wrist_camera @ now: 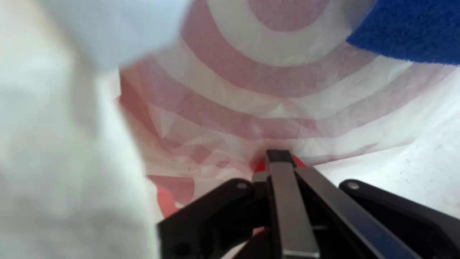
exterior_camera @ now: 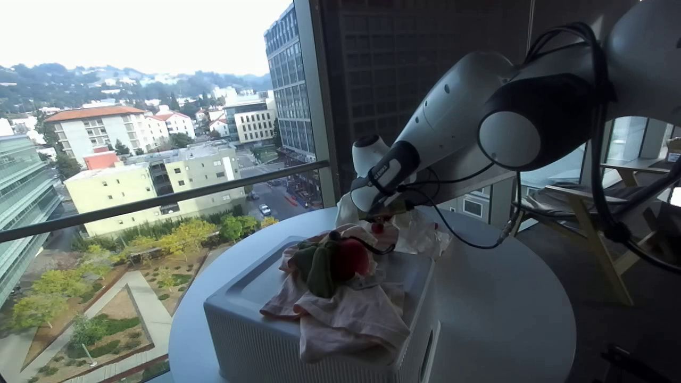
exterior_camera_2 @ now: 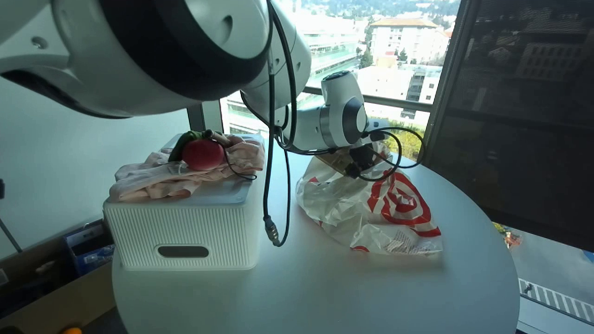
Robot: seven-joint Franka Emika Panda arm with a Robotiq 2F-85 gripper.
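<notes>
A white plastic bag (exterior_camera_2: 356, 214) with red rings stands on the round table, bulging and crumpled. My gripper is inside or against its mouth, and bag film fills most of the wrist view. Its two fingers (wrist_camera: 288, 203) lie together, shut, with nothing showing between them. A bit of bright red shows just behind the tips; whether it is print or an object I cannot tell. Blue fuzzy cloth (wrist_camera: 409, 32) hangs into the upper right of the wrist view, apart from the fingers. In both exterior views the fingertips are hidden.
Beside the bag stands a ribbed white bin (exterior_camera_2: 186, 225), upside down. On it lie a pink cloth (exterior_camera: 354, 319), a red round object (exterior_camera_2: 203, 155) and a green plush piece (exterior_camera: 319, 271). Bare table (exterior_camera_2: 312, 295) shows in front. Cables (exterior_camera_2: 268, 183) dangle from the arm.
</notes>
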